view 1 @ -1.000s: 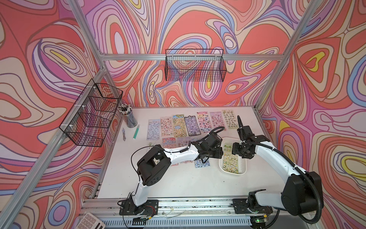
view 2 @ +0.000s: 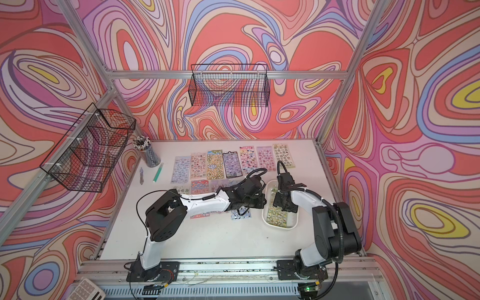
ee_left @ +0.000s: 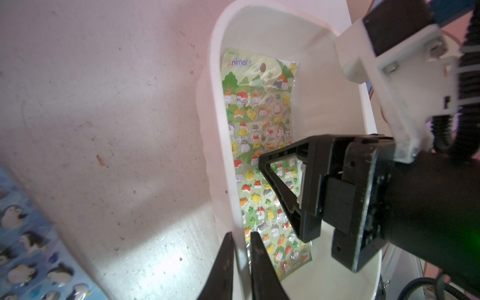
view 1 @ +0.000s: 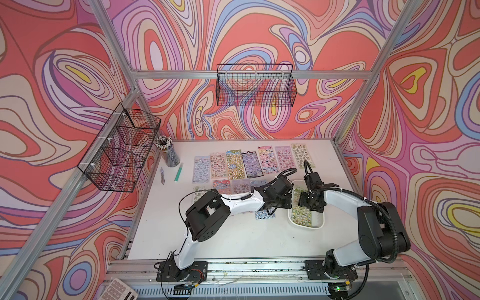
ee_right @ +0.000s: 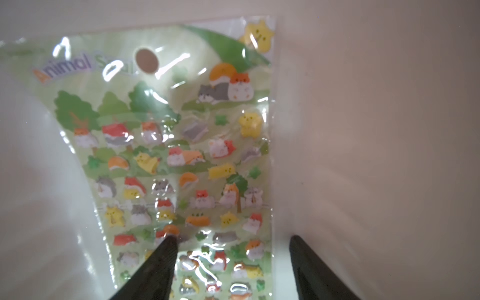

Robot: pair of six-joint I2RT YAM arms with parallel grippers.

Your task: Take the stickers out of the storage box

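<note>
The white storage box stands on the right of the table, with a green animal sticker sheet in clear film lying in it. My left gripper is shut on the box's left rim, one finger on either side of the wall. Inside the box, over the right long edge of the sheet, my right gripper is open. Its left finger appears above the printed part and its right finger above the bare box floor. Whether the fingertips touch the sheet, I cannot tell.
A row of sticker sheets lies at the table's back, with more in front, partly under the left arm. A blue penguin sheet lies left of the box. A pen cup stands back left. The front table is otherwise clear.
My right gripper has moved left and down into the box, over the sticker sheet. The left gripper has shifted slightly right.
</note>
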